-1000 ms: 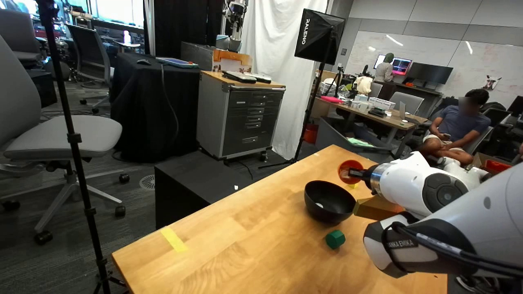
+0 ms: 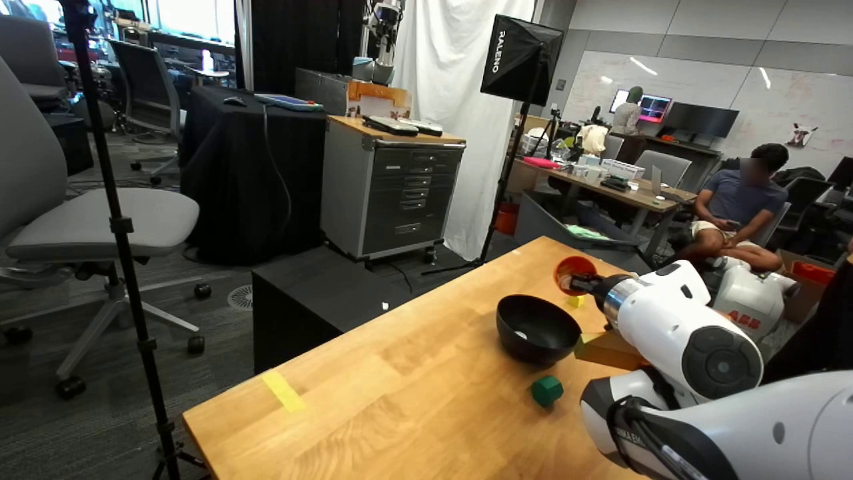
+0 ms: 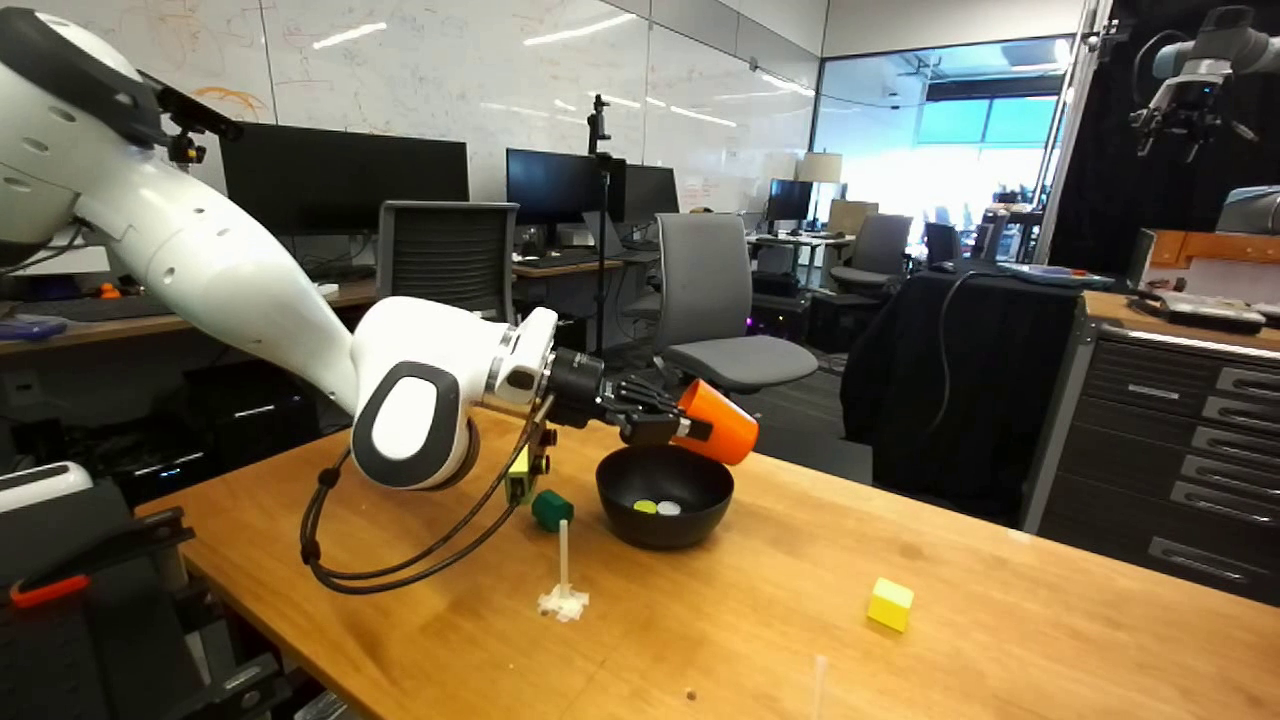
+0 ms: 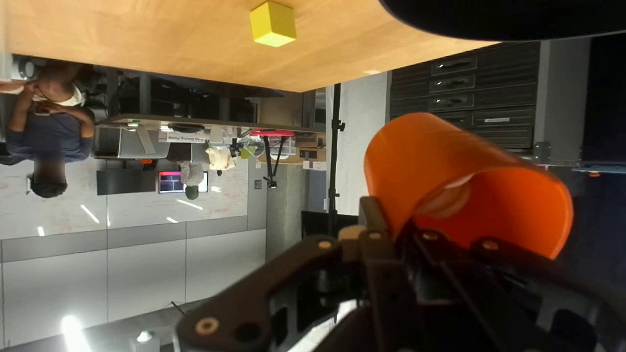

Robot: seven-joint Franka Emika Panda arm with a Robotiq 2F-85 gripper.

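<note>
An orange cup (image 3: 722,424) is tipped on its side in the air, close to the black bowl (image 3: 648,528). My gripper is shut on the cup's wall, with its dark fingers at the near side of the cup in the wrist view. The cup's mouth faces right there, and something pale shows inside it. Within the bowl on the wooden table lie a yellow-green piece (image 3: 645,506) and a white piece (image 3: 668,509). From exterior view 1 the cup (image 2: 569,272) appears beyond the bowl (image 2: 532,336), with its opening turned toward that camera.
A green block (image 2: 548,391) lies beside the bowl. One yellow cube (image 3: 890,604) stands apart on the table, and a yellow box (image 2: 612,349) is partly behind the arm. A thin white upright stick (image 3: 564,558) stands near the green block. The table's left half in exterior view 1 is clear.
The forearm and wrist have shifted and rolled, with the elbow lower toward the table. The held cup has moved slightly right and up; bowl and green block stay in place.
</note>
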